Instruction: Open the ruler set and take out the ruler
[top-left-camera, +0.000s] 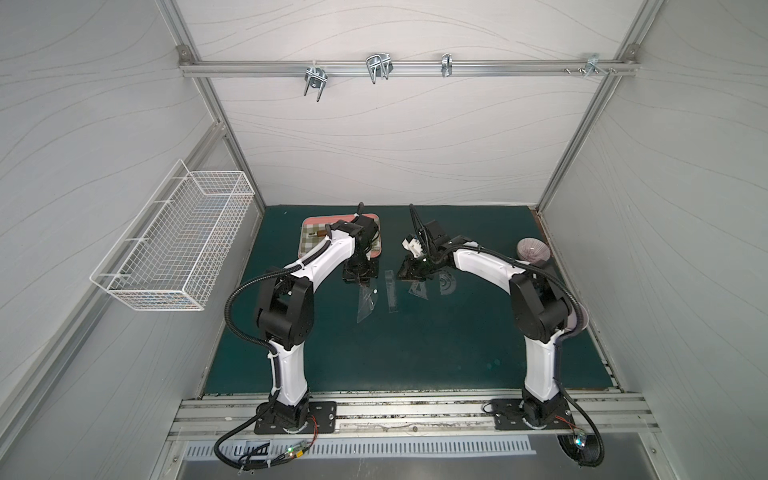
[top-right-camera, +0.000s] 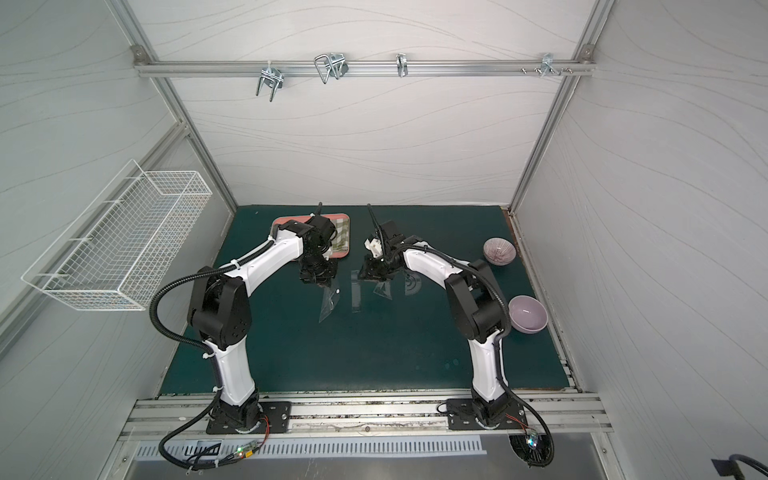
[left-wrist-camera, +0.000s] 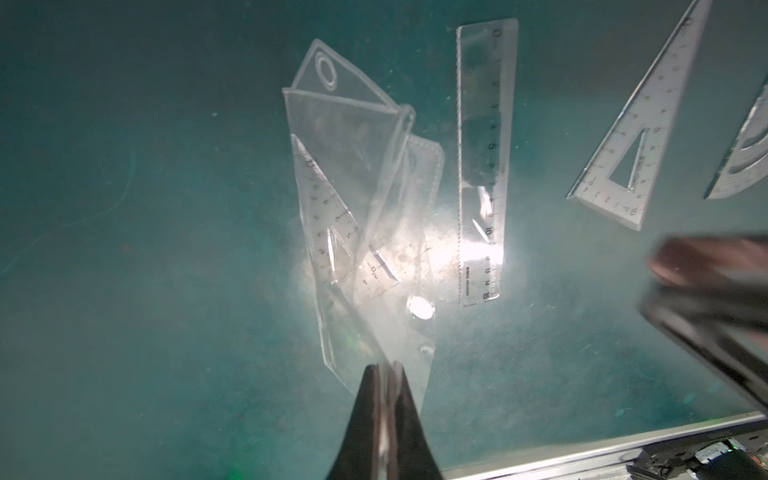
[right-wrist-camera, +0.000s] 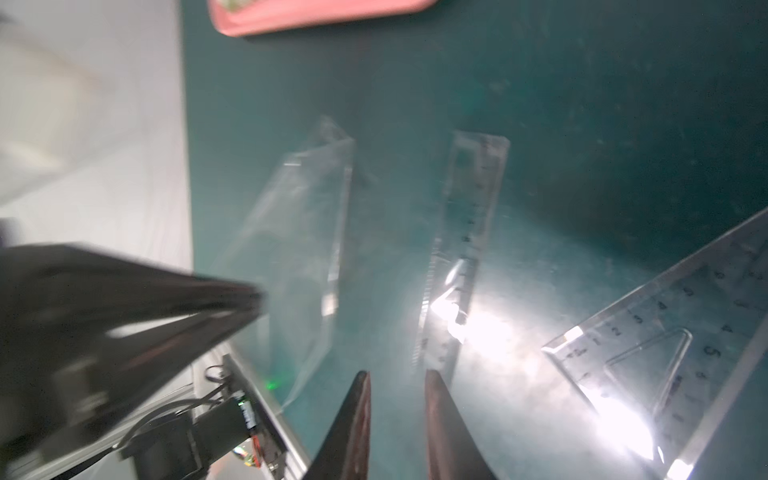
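Note:
A clear plastic pouch with a hanging hole in its flap tilts below my left gripper, which is shut on its thin film. One set square shows through the pouch. Just right of it, the straight ruler lies flat on the green table, outside the pouch. A second set square and a protractor lie farther right. My right gripper stands open above the table near the ruler's lower end, with nothing between its fingers.
Behind the left arm sits a pink-rimmed tray. Two bowls, one patterned and one plain pink, stand along the right edge. A white wire basket hangs on the left wall. The front table is clear.

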